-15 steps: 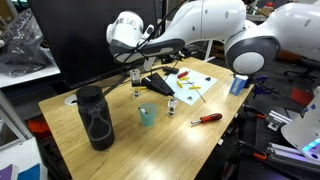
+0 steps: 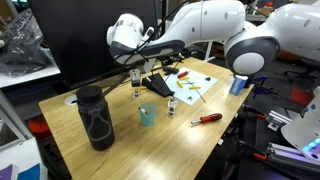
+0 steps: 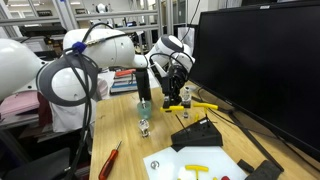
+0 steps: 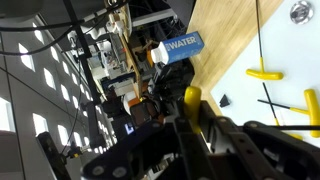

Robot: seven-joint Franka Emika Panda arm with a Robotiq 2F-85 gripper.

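My gripper (image 3: pixel 184 98) is shut on a yellow-handled tool (image 4: pixel 192 108), whose handle points out from between the dark fingers in the wrist view. In exterior view 2 the yellow tool (image 3: pixel 176 109) lies roughly level below the wrist, above the far part of the table. Exterior view 1 shows the gripper (image 2: pixel 136 74) near the table's back edge, close to the black monitor; its fingertips are small and hard to make out there. How much of the handle sits inside the fingers is hidden.
A black open box (image 3: pixel 198 133) stands near the gripper. Yellow-handled tools lie on a white sheet (image 3: pixel 160 165). A black cylinder (image 2: pixel 96 118), teal cup (image 2: pixel 148 115), small bottle (image 2: pixel 172 105) and red screwdriver (image 2: pixel 207 119) stand or lie on the table. The front left is clear.
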